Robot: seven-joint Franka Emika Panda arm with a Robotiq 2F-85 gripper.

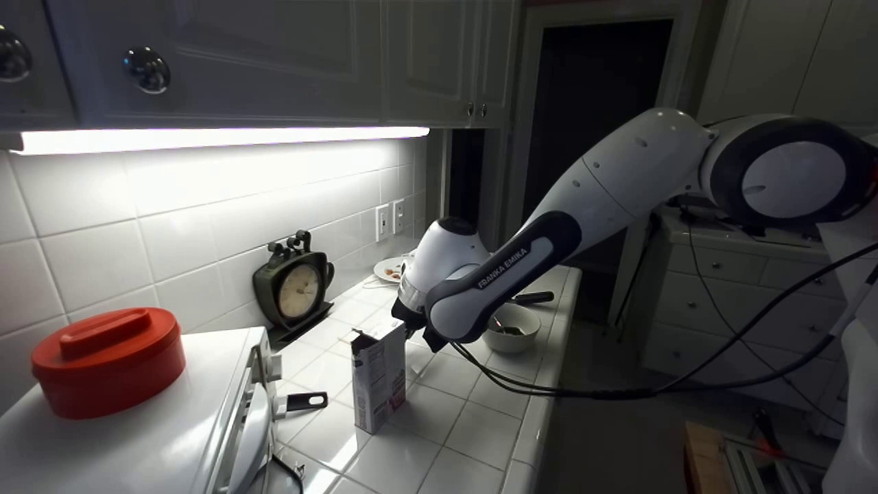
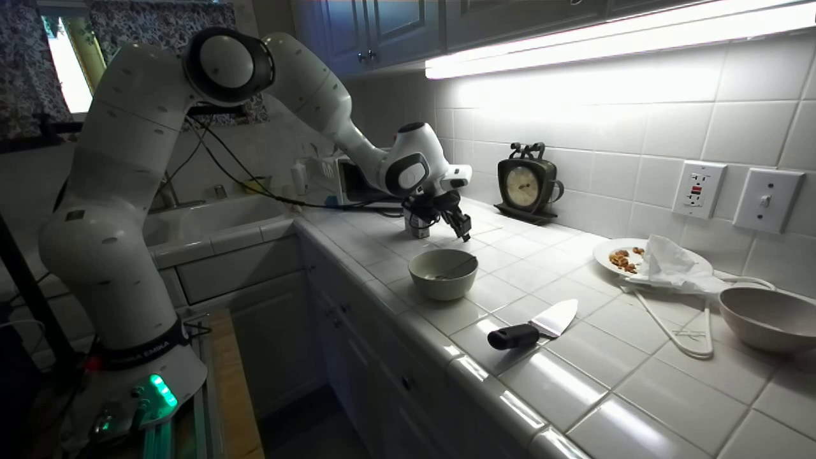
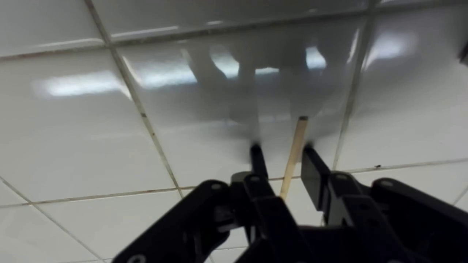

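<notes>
My gripper points down at the white tiles, its two dark fingers standing apart. A thin, pale wooden stick (image 3: 292,158) with a dark end shows in the gap between them, closer to the right-hand finger and touching neither clearly. Whether the stick rests on the tiles cannot be told. From the second exterior view the gripper (image 2: 462,228) hangs low over the counter, behind a pale bowl (image 2: 443,275). In the first exterior view an upright, open-topped box (image 1: 379,377) hides part of the gripper.
A cake server (image 2: 531,329) lies near the counter's front edge. By the wall stand an old scale clock (image 1: 298,289) and a plate (image 2: 604,253) with food bits. A toaster oven (image 1: 215,350) carrying a red lidded pot (image 1: 108,362) is beyond the box.
</notes>
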